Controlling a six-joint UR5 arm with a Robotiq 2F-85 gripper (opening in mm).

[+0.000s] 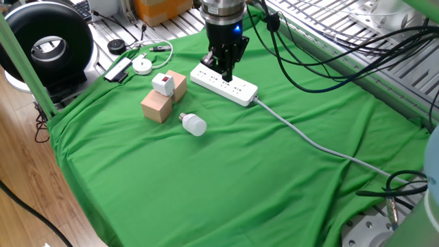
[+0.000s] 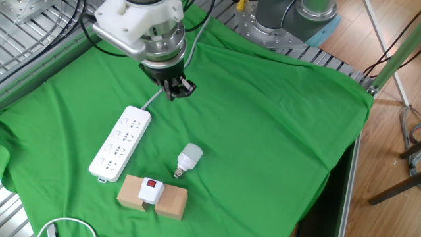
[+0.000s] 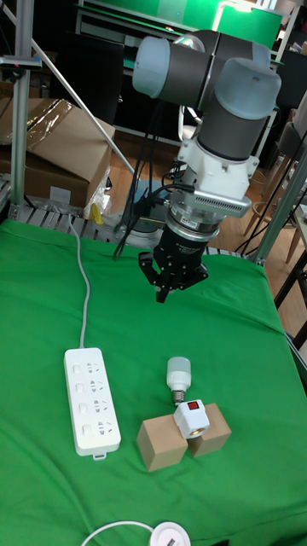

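Note:
A white light bulb lies on its side on the green cloth, its metal screw base toward the wooden blocks. Beside it, a white plug-in socket with a red switch rests across two wooden blocks, one of them the tan block. The white power strip lies flat, its outlets facing up and bare. My black gripper hangs above the cloth, pointing down and clear of the bulb and blocks; it overlaps the strip only in exterior view 1. Nothing held shows at its fingers, but how far they stand apart is unclear.
The strip's grey cord runs across the cloth. A white round puck with a cable lies beyond the blocks. Black cables loop at the arm's side. Much of the green cloth is bare.

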